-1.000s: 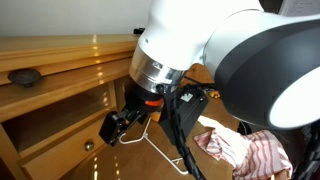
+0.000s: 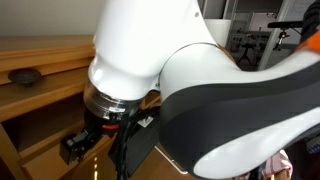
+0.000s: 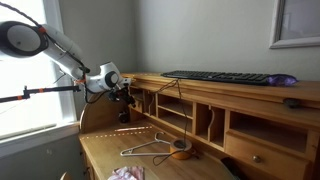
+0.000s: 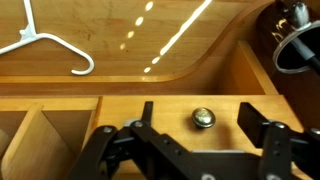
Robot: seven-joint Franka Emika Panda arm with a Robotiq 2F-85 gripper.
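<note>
In the wrist view my gripper is open, its dark fingers standing apart on either side of a small round metal knob. That knob sits on a light wooden drawer front. Whether the fingers reach around the knob or stop short of it cannot be told. Exterior view 1 has the gripper low against the desk cubbies, where it and the arm cover the knob. From exterior view 2 the gripper appears small and dark at the far left end of the cubbies.
A white hanger lies on the desktop. A dark cup stands near the drawer's right side. Along the shelf top lies a black keyboard. A striped cloth rests at the desk's front; an orange-based object stands mid-desk.
The arm and gripper have moved left and slightly down in exterior view 1, toward the cubbies. They now cover the drawer knob and much of the hanger, which showed before.
</note>
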